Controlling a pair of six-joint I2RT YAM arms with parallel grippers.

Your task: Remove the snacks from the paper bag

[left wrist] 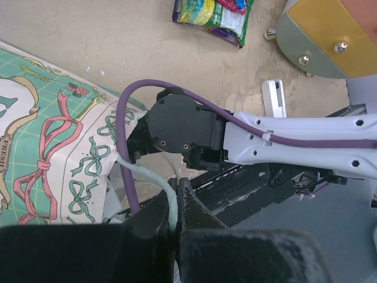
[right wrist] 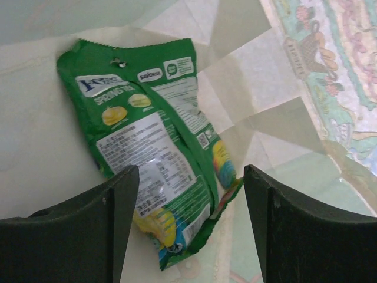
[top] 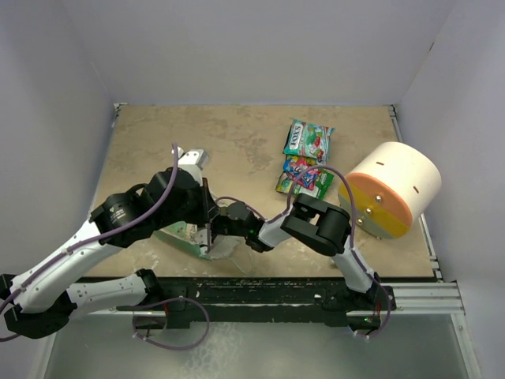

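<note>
The green and white paper bag (left wrist: pixel 59 147) lies at left, mostly under the arms in the top view. My left gripper is shut above it, a pale cord handle running over its fingers. My right gripper stands open inside the bag, its fingers over a green snack packet (right wrist: pixel 147 141) lying on the bag's lining. Other snack packets (top: pixel 308 142) lie in a pile on the table to the right of the bag.
A large cream drum with coloured end (top: pixel 398 178) stands at the table's right. The back middle of the table (top: pixel 213 134) is clear. Grey walls border the sides and back.
</note>
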